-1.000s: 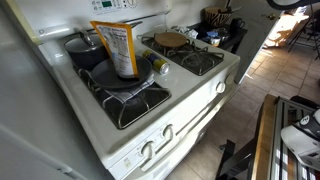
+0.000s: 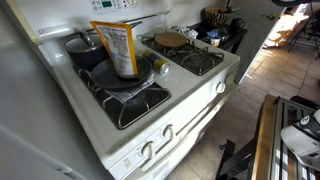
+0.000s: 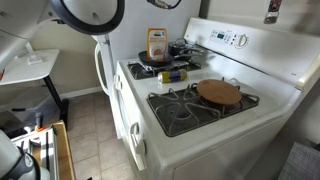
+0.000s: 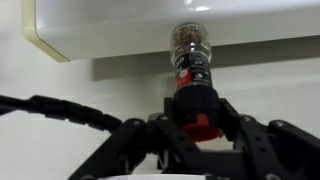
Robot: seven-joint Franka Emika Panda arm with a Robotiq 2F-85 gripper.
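Note:
In the wrist view a small clear spice bottle with dark grains inside, a black and red label and a dark cap points away from me. My gripper is shut on its capped end. A red part shows between the fingers. The far end of the bottle overlaps a white ledge; whether they touch, I cannot tell. Only part of the arm shows overhead in exterior view 2, and the held bottle cannot be made out in either exterior view.
On the white stove lie a yellow-labelled cylinder and a brown round disc. An orange and white packet stands in a black pan beside a dark lidded pot. A black cable crosses the wrist view's left side.

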